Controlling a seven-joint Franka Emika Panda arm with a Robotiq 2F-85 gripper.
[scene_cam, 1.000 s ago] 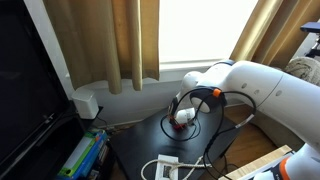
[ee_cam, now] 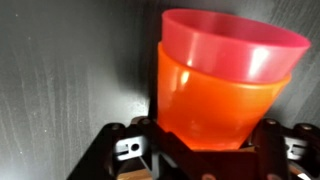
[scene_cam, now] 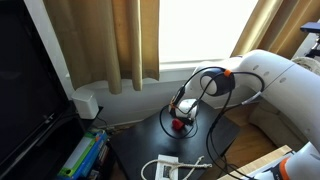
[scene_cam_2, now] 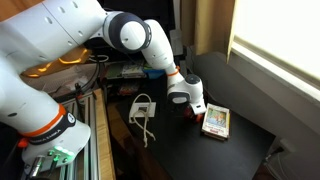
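Observation:
An orange cup with a pinkish-red upper band fills the middle and right of the wrist view, close to the camera. My gripper has a finger on either side of the cup's lower part, and the fingers stand apart. Whether both pads press on it is hard to make out. In exterior view 1 the same cup shows as a small red patch low over the dark table, under the gripper. Most of it is hidden behind the gripper in exterior view 2.
A pale book or box lies just beside the gripper on the dark table. On the other side rests a white power strip with its cable. Books stand along the left edge. The table's near part is clear.
The arm's wrist and its loop of cable have shifted and turned over the last second. More of the red cup shows now, and it has hardly moved.

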